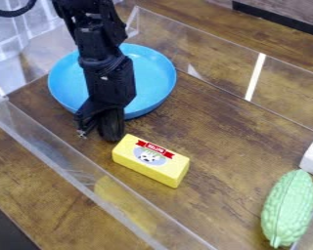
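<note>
My black gripper (101, 123) reaches down from the top left, in front of a blue bowl (152, 74), its tips low near the wooden surface just left of a yellow box (150, 160) with a red label and a cartoon face. Its fingers look shut, with nothing visible between them, though they are dark and partly hard to make out.
A green corn-like vegetable (288, 208) lies at the lower right, with a white object (312, 156) at the right edge. Clear plastic walls border the wooden area (225, 137). The middle right is open.
</note>
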